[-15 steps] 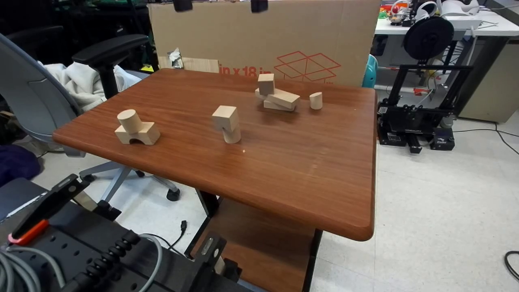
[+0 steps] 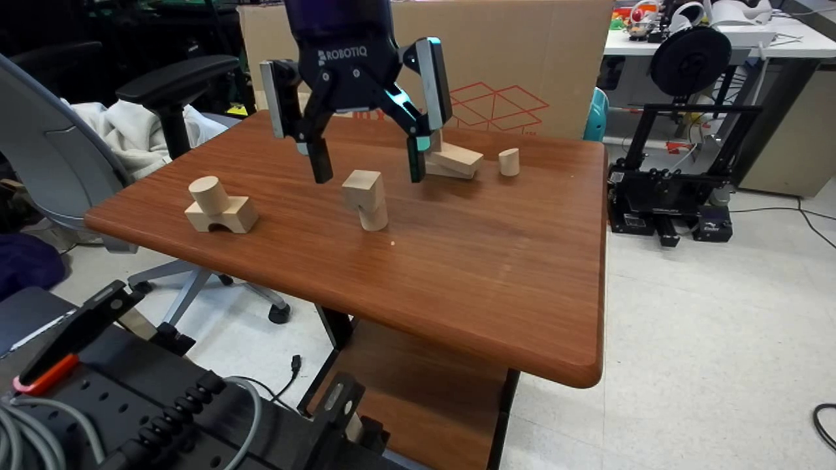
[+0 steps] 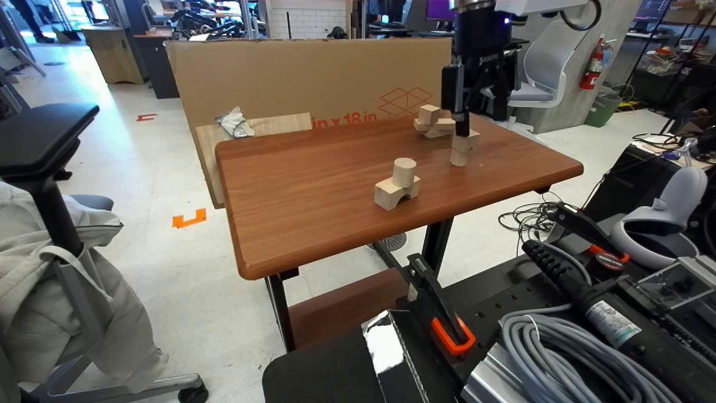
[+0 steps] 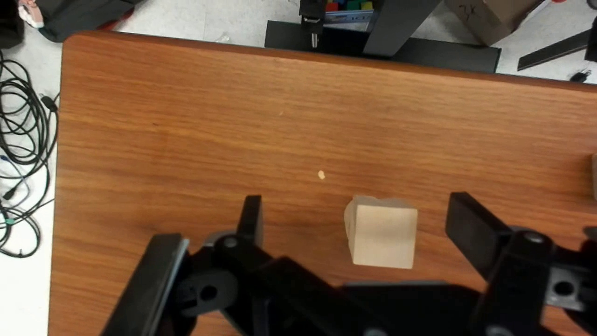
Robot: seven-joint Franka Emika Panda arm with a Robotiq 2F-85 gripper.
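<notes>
My gripper (image 2: 366, 173) stands wide open, fingers pointing down, with nothing held. In the wrist view a wooden cube (image 4: 385, 236) lies between the two spread fingers, nearer the right one in that picture, and below them. That cube rests on a short upright wooden cylinder (image 2: 373, 217), overhanging it to one side in exterior view 1. In exterior view 2 the near finger (image 3: 462, 126) partly covers this stack. An arch block (image 2: 244, 215) with another cylinder (image 2: 208, 194) on top stands toward the chair side of the table.
Behind the gripper, a pile of flat wooden blocks (image 2: 460, 158) carries a cube (image 3: 429, 114). Beside it stands a small slant-topped cylinder (image 2: 509, 162). A large cardboard sheet (image 2: 541, 55) rises along the table's back edge. The table's right and front stretch (image 2: 486, 290) is clear.
The gripper has come down from the top edge of exterior view 1 to just above and behind the cube stack. The blocks have not moved.
</notes>
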